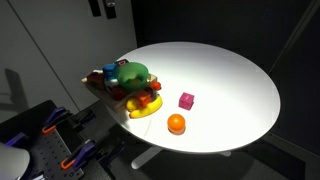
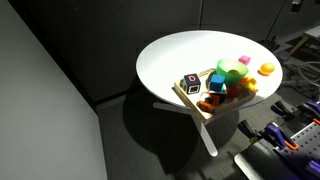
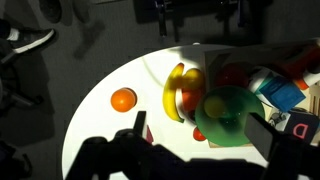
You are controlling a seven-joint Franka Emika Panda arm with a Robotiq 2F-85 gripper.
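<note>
My gripper (image 1: 102,11) hangs high at the top left of exterior view 1, well above the table, open and with nothing between its fingers. In the wrist view its dark fingers (image 3: 100,155) stand wide apart. A wooden tray (image 2: 199,112) holds a green bowl (image 1: 132,75), a blue box (image 2: 217,84), a dark box with a pale mark (image 2: 191,84) and several red and orange items. A yellow banana (image 1: 147,107) lies by the tray's edge. A pink cube (image 1: 186,101) and an orange (image 1: 176,124) rest apart on the table; a finger partly covers the cube in the wrist view.
The round white table (image 1: 220,75) is bare over its far and right parts. Dark floor surrounds it. Black equipment with blue and orange parts (image 1: 75,158) stands by its near left side.
</note>
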